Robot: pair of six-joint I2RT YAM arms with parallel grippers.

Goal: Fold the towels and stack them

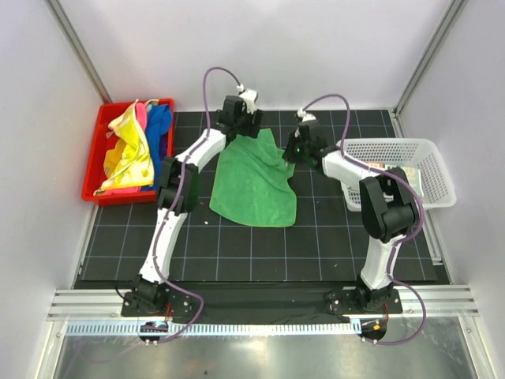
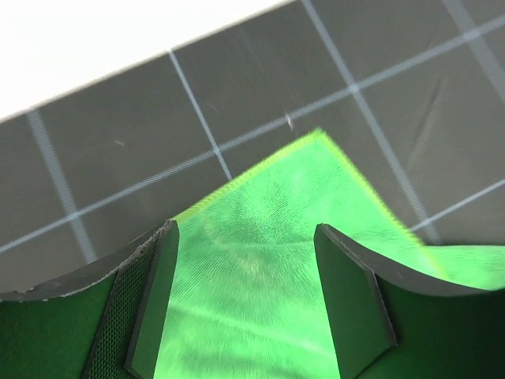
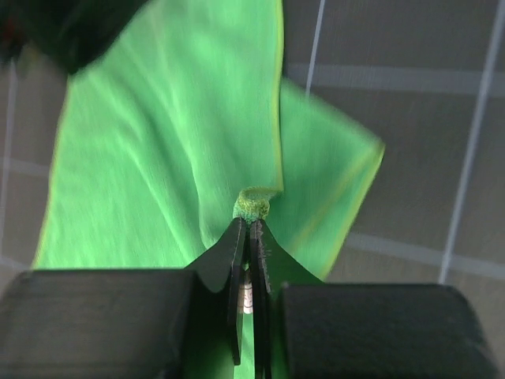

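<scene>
A green towel [image 1: 252,189] with a yellow-green hem lies spread and partly rumpled on the dark gridded table. Its far edge is uneven, and one corner [image 2: 316,158] lies flat ahead of my left gripper. That gripper's fingers stand apart above the cloth, with nothing pinched between them. My right gripper is shut on a small hemmed bit of the green towel, at its right side. Beneath that pinch, another towel corner [image 3: 371,154] sticks out on the table.
In the top view a red bin [image 1: 91,166] at the left holds yellow, pink and blue cloths. A white basket [image 1: 446,178] with folded cloth inside stands at the right. The table front [image 1: 237,257] is bare.
</scene>
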